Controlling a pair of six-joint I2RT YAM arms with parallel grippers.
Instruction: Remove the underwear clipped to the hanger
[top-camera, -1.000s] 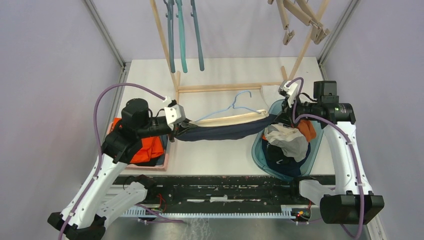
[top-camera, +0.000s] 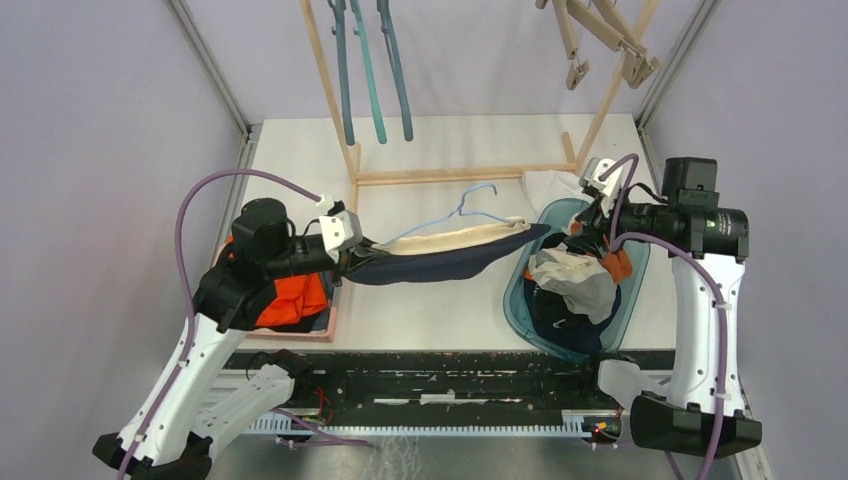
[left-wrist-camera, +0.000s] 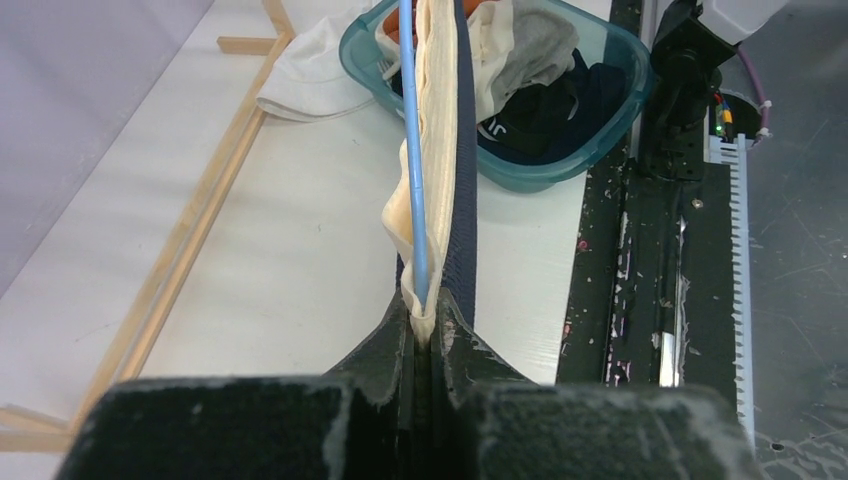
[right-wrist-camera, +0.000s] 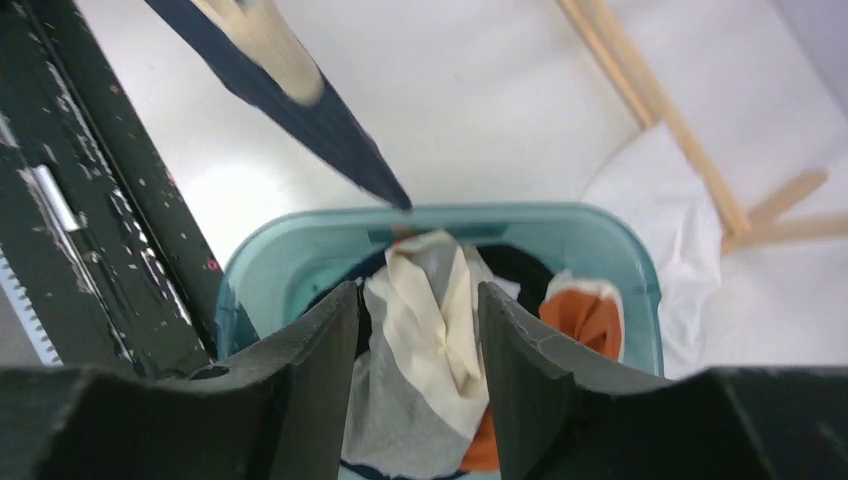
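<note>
The underwear (top-camera: 440, 262), navy with a cream inner side, hangs stretched along a light blue hanger (top-camera: 462, 208) above the table. At its left end my left gripper is shut on the hanger and the cream cloth together. In the right wrist view the far end of the underwear (right-wrist-camera: 330, 125) points toward the teal basket, free of any gripper. My right gripper stands open over the basket, nothing between its fingers, to the right of that free end. No clip on this hanger can be made out.
A teal basket (top-camera: 637, 310) holding grey, orange and dark clothes stands at the right. A pink bin (top-camera: 330, 330) with orange cloth sits at the left. Behind runs a wooden rack (top-camera: 460, 174); hangers (top-camera: 365, 75) hang overhead. The table's middle (top-camera: 430, 315) is clear.
The right gripper was at the underwear's right end; it has let go and moved away to the right. The cloth's right tip is now loose. The left arm has barely moved.
</note>
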